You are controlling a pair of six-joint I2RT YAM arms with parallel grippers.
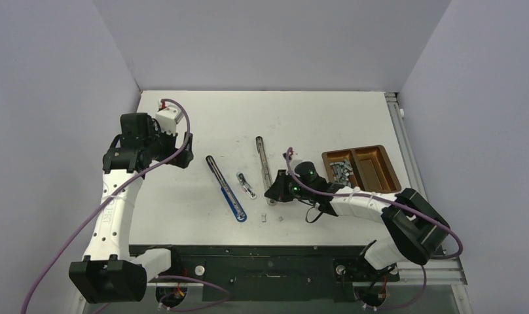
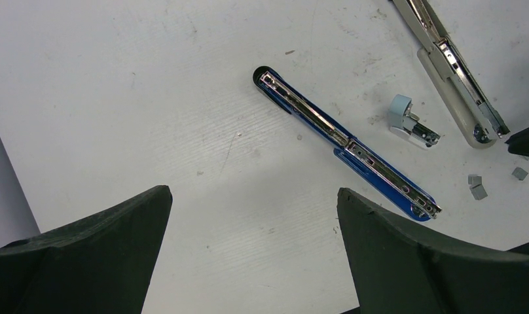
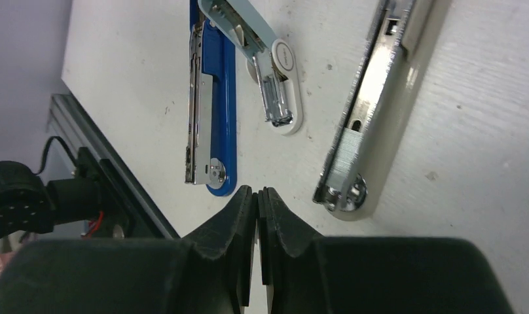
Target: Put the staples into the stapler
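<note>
Three opened staplers lie on the white table: a long blue one (image 1: 226, 190) (image 2: 347, 145), a small pale blue-and-white one (image 1: 245, 184) (image 3: 285, 98), and a long grey one (image 1: 262, 160) (image 3: 373, 85), with a staple strip visible in its channel. Small loose staple blocks (image 1: 264, 217) (image 2: 478, 191) lie near the front. My right gripper (image 1: 272, 196) is shut beside the grey stapler's front end; whether anything is between its tips cannot be made out. My left gripper (image 1: 178, 154) hangs open over the table's left side, empty.
A brown two-compartment tray (image 1: 380, 176) sits at the right, grey staple blocks (image 1: 342, 171) in its left compartment. The back of the table (image 1: 301, 114) is clear. Walls stand on both sides and behind.
</note>
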